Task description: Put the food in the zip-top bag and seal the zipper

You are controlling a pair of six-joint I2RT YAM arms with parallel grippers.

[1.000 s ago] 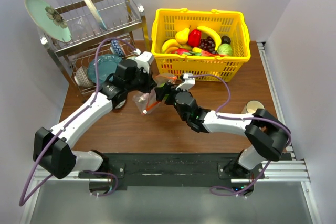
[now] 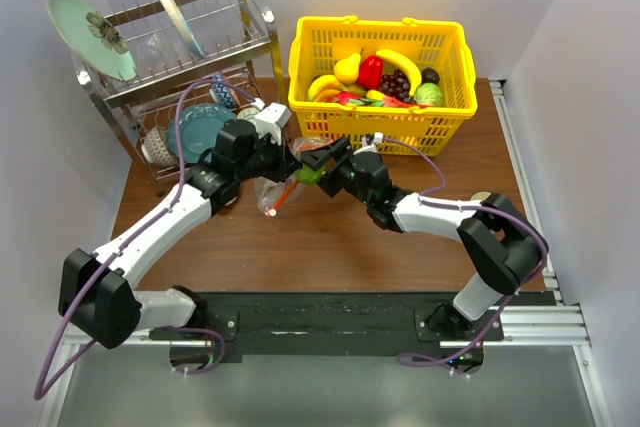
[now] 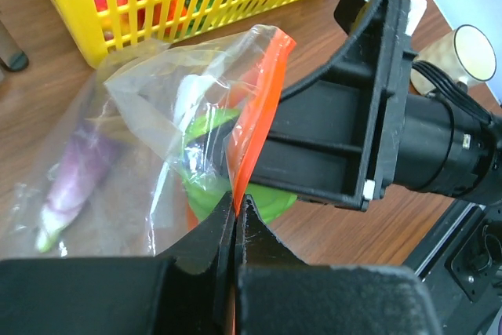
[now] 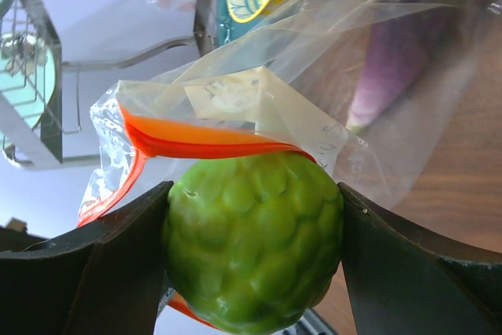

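Note:
My left gripper is shut on the orange zipper edge [image 3: 259,115] of the clear zip top bag [image 3: 94,194], holding it up. A purple-and-white food item [image 3: 74,178] lies inside the bag, shaped like an eggplant. My right gripper is shut on a green, bumpy round food [image 4: 251,256] at the bag's orange-rimmed mouth, the fingers either side of it. In the top view both grippers meet over the bag in front of the basket; how far the green food is inside is unclear.
The yellow basket [image 2: 440,127] of fruit and vegetables stands at the back. A dish rack [image 2: 120,87] with plates and cups is at back left. A cup [image 3: 471,56] sits to the right. The front middle of the wooden table [image 2: 320,262] is clear.
Over the last second my right gripper and arm have shifted slightly toward the back and turned, showing more of the green food in the top view. The left arm has barely moved.

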